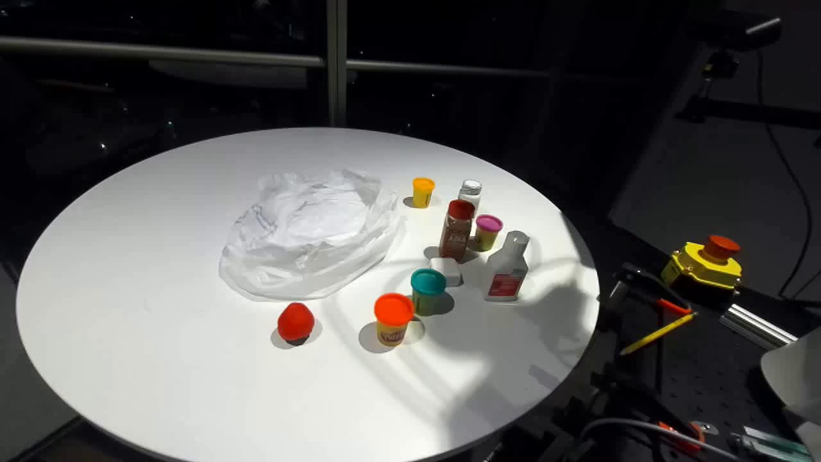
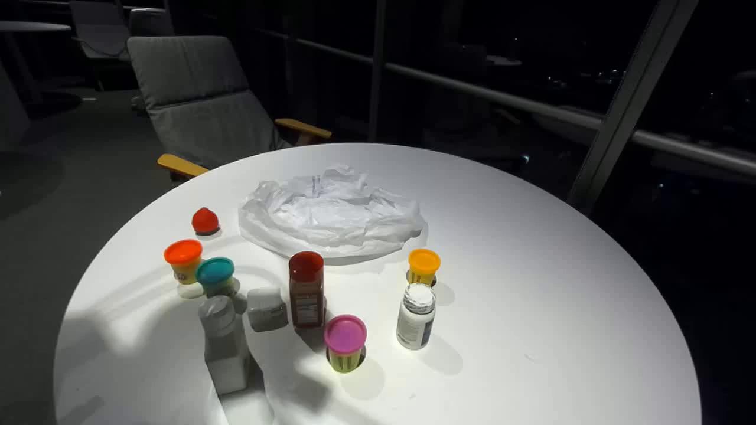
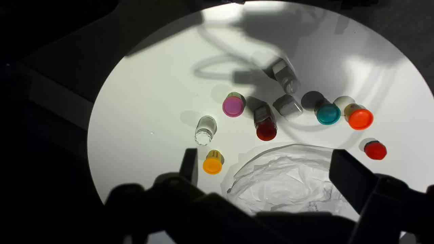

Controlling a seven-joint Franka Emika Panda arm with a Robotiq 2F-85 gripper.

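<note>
High over the round white table (image 3: 134, 134), my gripper is open, its black fingers wide apart and nothing between them. Below it lies a crumpled white plastic bag (image 1: 315, 231), spread flat. A red strawberry-like piece (image 1: 296, 322) rests in front of the bag. Play-dough tubs stand nearby with orange-red (image 1: 393, 316), teal (image 1: 428, 289), pink (image 1: 488, 231) and yellow (image 1: 423, 192) lids. Among them are a red-capped spice jar (image 1: 456, 231), a small white block (image 1: 446, 271), a grey-white bottle (image 1: 506, 269) and a white jar (image 2: 416, 319).
The table's left side in exterior view 1 is bare. A yellow box with a red button (image 1: 704, 262) and a yellow pencil (image 1: 658, 333) lie on the dark bench at right. A grey chair (image 2: 198, 99) stands beyond the table.
</note>
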